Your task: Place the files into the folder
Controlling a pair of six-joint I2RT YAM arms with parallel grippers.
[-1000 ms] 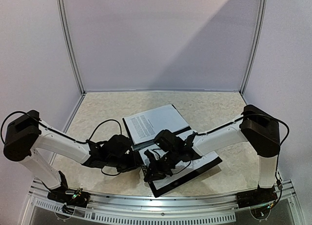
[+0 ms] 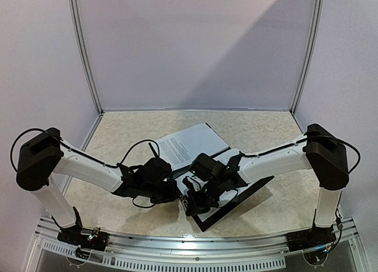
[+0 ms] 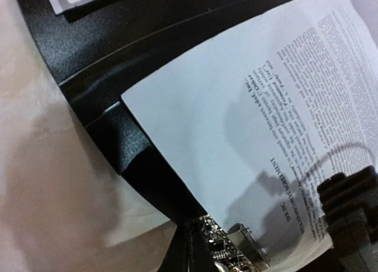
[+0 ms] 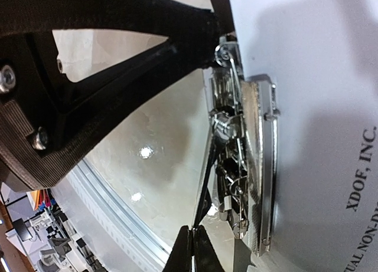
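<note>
An open black folder [image 2: 205, 225] lies askew on the table, with white papers [image 2: 183, 143] on its far flap and more sheets [image 2: 243, 176] on the near flap. A metal clip [image 4: 233, 160] runs along the near flap's left edge, beside the printed sheet [image 4: 319, 136]. My left gripper is shut at the folder's black edge, right beside the clip; whether the edge is pinched is hard to see, black on black. My right gripper is shut too. A thin dark strip from the clip runs down to its fingertips; I cannot tell whether it is between them.
Both arms meet over the folder's left side, close together. Bare table [image 2: 118, 136] lies to the left and to the far right. A metal rail [image 2: 195, 242] borders the front, and pale walls [image 2: 201, 59] stand around.
Both grippers have moved rightward along with the folder's left edge. The folder has shifted right and turned, and its near flap has swung.
</note>
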